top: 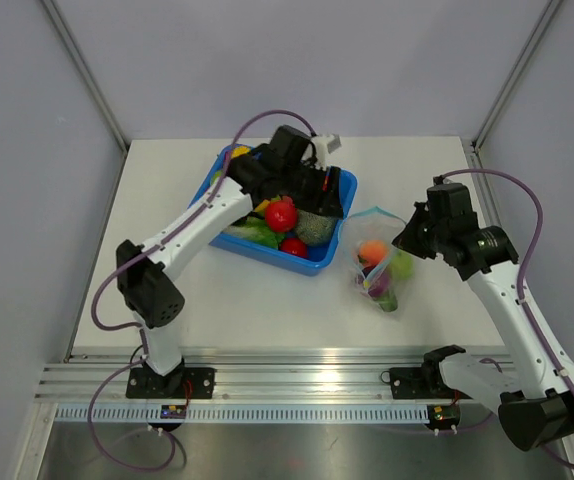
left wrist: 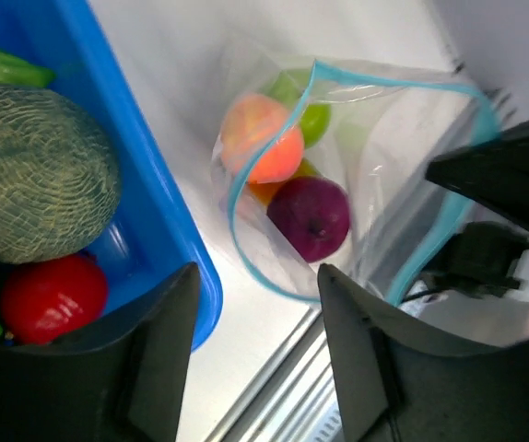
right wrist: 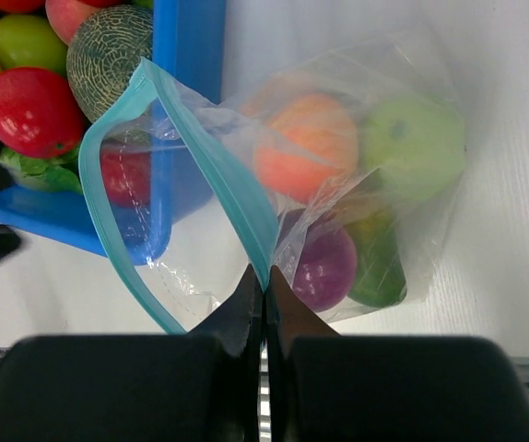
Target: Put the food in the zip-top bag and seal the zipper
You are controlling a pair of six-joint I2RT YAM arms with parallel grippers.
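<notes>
The clear zip top bag (top: 360, 272) with a light-blue rim hangs mouth open above the table, right of the blue bin. Inside it show an orange-pink round fruit (right wrist: 307, 147), a purple one (right wrist: 325, 267), a green one (right wrist: 413, 147) and a dark-green piece (right wrist: 376, 261). My right gripper is shut on the bag's blue rim at one side of the mouth. My left gripper is open over the bin's right side, nothing between its fingers, with the bag's free rim beyond its fingertips in the left wrist view.
The blue bin (top: 267, 252) holds more food, including a netted green melon (top: 315, 228) and red tomatoes (top: 293, 246). Its right wall stands close beside the bag. The table (top: 257, 310) is clear in front of the bin.
</notes>
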